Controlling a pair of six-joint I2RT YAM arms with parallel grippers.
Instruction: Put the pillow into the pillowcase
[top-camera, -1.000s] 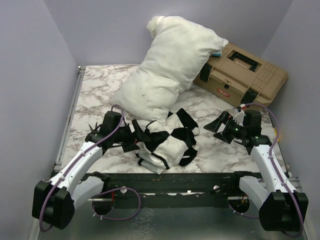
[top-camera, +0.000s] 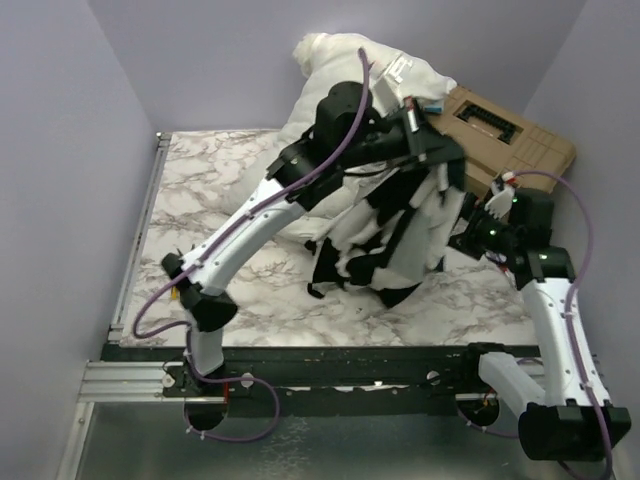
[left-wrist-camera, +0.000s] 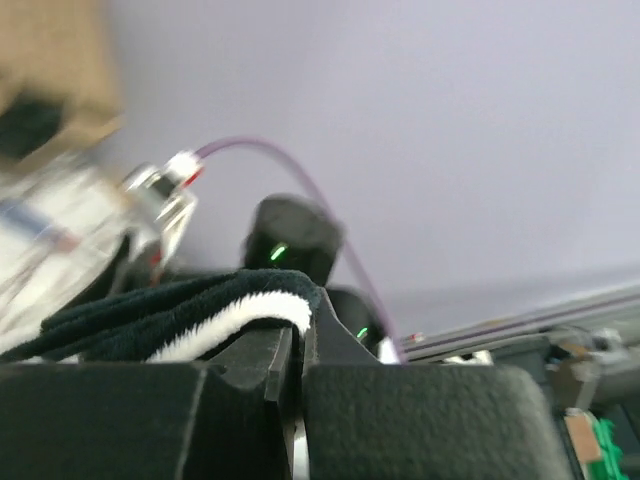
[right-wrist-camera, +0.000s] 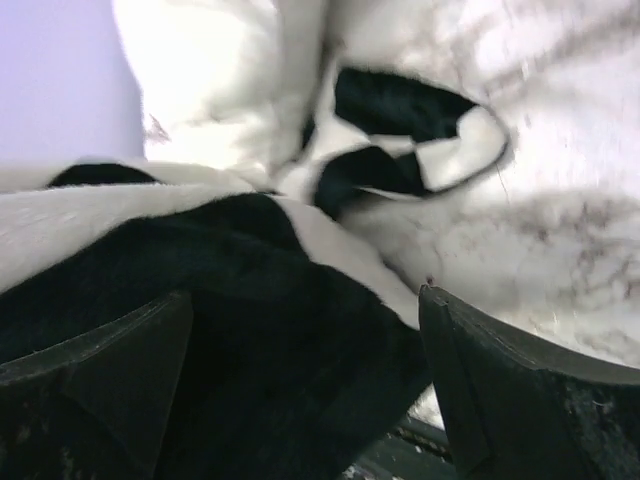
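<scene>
My left gripper, raised high in the upper centre of the top view and blurred, is shut on an edge of the black-and-white pillowcase (top-camera: 385, 235), which dangles from it toward the table. In the left wrist view its dark, white-banded edge lies between the fingers. My right gripper (top-camera: 480, 225) is open beside the hanging cloth at the right; in its wrist view the pillowcase (right-wrist-camera: 250, 320) fills the space before the fingers. The white pillow (top-camera: 325, 60) lies at the back centre, partly hidden behind my left arm.
A tan toolbox (top-camera: 520, 140) stands at the back right behind my right arm. The marble table (top-camera: 210, 160) is clear at the back left. Grey walls border the table.
My left arm has swung up and toward the back right, lifting the pillowcase off the table from its crumpled heap. The right gripper has shifted slightly right.
</scene>
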